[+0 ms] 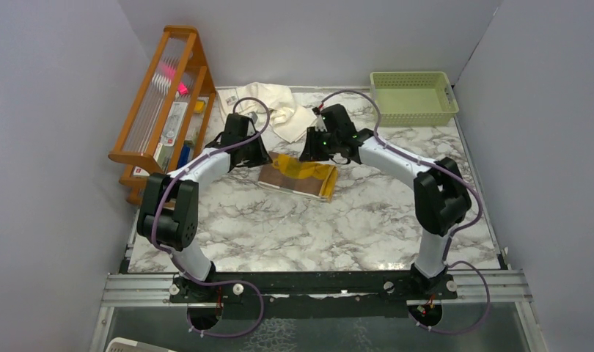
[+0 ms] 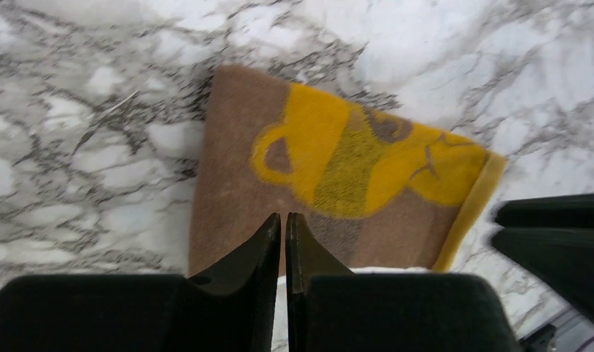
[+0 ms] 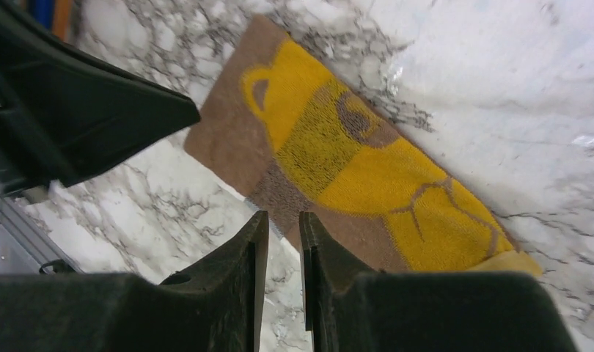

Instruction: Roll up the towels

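A folded brown towel (image 1: 294,183) with a yellow pattern and a yellow right edge lies flat on the marble table, also seen in the left wrist view (image 2: 323,183) and right wrist view (image 3: 338,161). My left gripper (image 1: 262,160) hangs over its left part, its fingertips (image 2: 265,242) close together with nothing visible between them. My right gripper (image 1: 309,155) is above its upper right, its fingertips (image 3: 256,235) slightly apart and empty.
A white towel (image 1: 272,103) lies at the back behind the grippers. A green basket (image 1: 411,106) is at the back right, a wooden shelf unit (image 1: 151,165) at the left. The front of the table is clear.
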